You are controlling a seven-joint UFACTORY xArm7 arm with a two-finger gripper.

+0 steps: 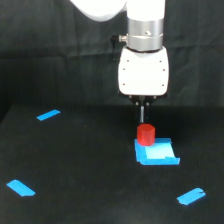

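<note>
A small red object point(146, 134) stands over the left part of a white square edged in blue point(163, 151), right of the middle in the camera view. My gripper point(142, 119) points straight down from the white arm point(144, 72), its tip at or just above the red object's top. The dark, narrow fingers are hard to make out against the black background. Whether they touch or hold the red object does not show, nor whether the object rests on the square or hangs just above it.
Blue strips lie on the black table: one at the back left point(48, 115), one at the front left point(20, 188) and one at the front right point(191, 196). The table's middle and left are otherwise clear. A dark curtain point(60, 60) hangs behind.
</note>
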